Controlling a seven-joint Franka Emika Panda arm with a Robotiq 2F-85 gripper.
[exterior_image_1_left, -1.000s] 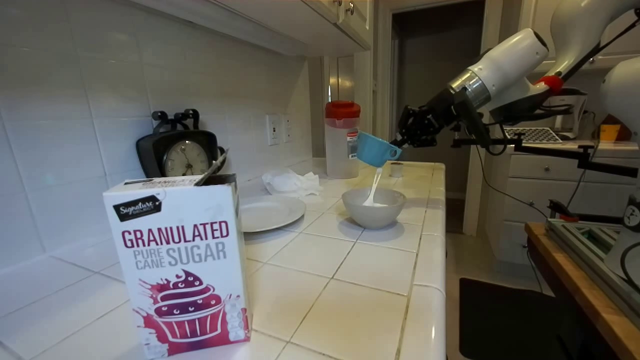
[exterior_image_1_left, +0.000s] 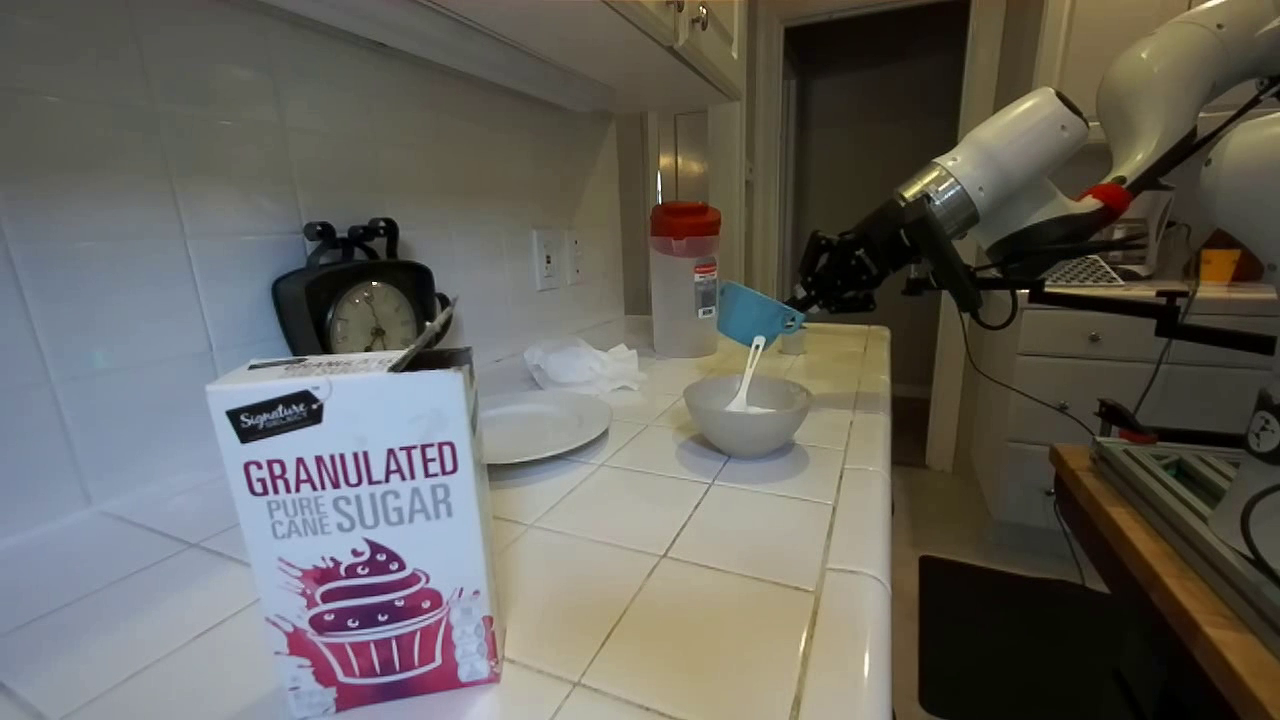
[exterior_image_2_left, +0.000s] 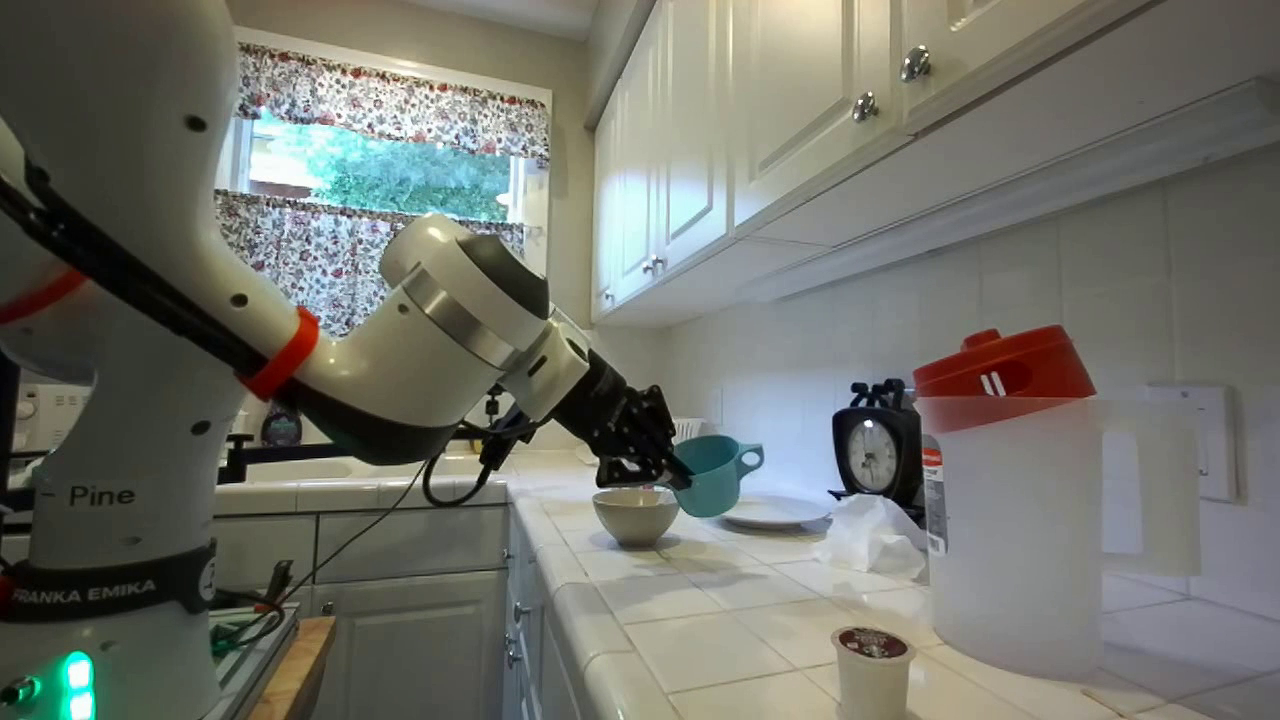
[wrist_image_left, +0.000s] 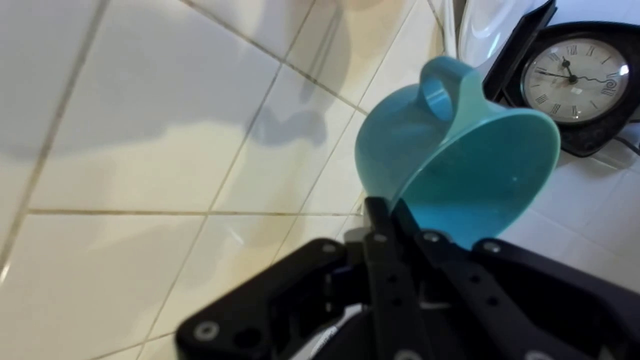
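A blue cup (wrist_image_left: 390, 138) with a loop handle hangs in the air, tilted. My gripper is shut on its rim, about a quarter of the way round from the handle; the cup's inside looks empty in the wrist view. In exterior view 1 the cup (exterior_image_1_left: 750, 312) appears above the grey bowl (exterior_image_1_left: 749, 426), which holds a white spoon (exterior_image_1_left: 746, 374) leaning against its side. From exterior view 2, the cup (exterior_image_2_left: 710, 478) overlaps the right edge of the bowl (exterior_image_2_left: 636, 518), so their exact spacing is hard to tell.
A sugar box (exterior_image_1_left: 360, 540) stands in front, near a white plate (exterior_image_1_left: 546, 426) and crumpled paper (exterior_image_1_left: 584, 365). Against the wall is a black clock (exterior_image_1_left: 360, 306). A red-lidded pitcher (exterior_image_2_left: 1014, 540) and a small pod cup (exterior_image_2_left: 873, 678) occupy one end of the counter. Counter tiles (exterior_image_1_left: 654, 600) before the bowl are clear.
The cup has turned in my grip's direction, its handle side swinging a little and its tilt altered. The arm has dipped slightly; bowl and spoon look unmoved.
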